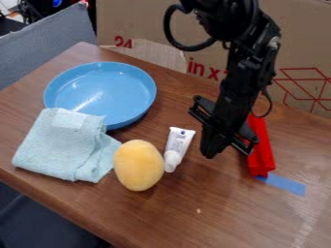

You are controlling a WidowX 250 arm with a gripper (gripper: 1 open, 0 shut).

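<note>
My black gripper (pixel 214 145) hangs low over the wooden table, between a white tube (pixel 177 147) on its left and a red object (pixel 261 155) on its right, which it partly covers. Its fingertips are close together, with nothing visible between them. The red object's near end touches a strip of blue tape (pixel 285 184).
A blue plate (pixel 101 89) sits at the back left, with a folded light-blue cloth (pixel 65 145) in front of it. A yellow sponge-like object (pixel 138 166) is left of the tube. A cardboard box (pixel 142 24) stands behind. The front right table is clear.
</note>
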